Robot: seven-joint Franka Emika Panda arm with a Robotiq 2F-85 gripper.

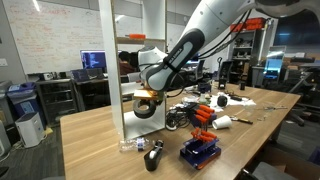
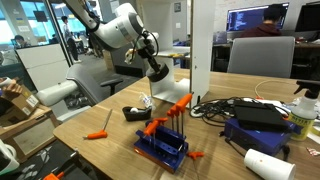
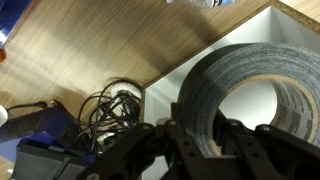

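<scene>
A roll of dark tape point(image 3: 250, 75) with a brown cardboard core fills the right of the wrist view. My gripper is shut on its wall, one finger inside the ring as far as I can tell. In exterior view 1 the tape roll point(image 1: 146, 107) hangs from the gripper point(image 1: 149, 95) in front of the white shelf unit point(image 1: 131, 120), over its lowest board. From the other side, exterior view 2 has the roll point(image 2: 157, 73) tilted in the air above the white base board point(image 2: 180, 98).
A blue rack with red-handled tools point(image 1: 200, 150) stands at the front of the table. Near the shelf lie a clear bottle point(image 1: 133, 144), a black object point(image 1: 154, 155) and tangled black cables point(image 3: 110, 115). The wooden table's left part point(image 1: 90, 140) is clear.
</scene>
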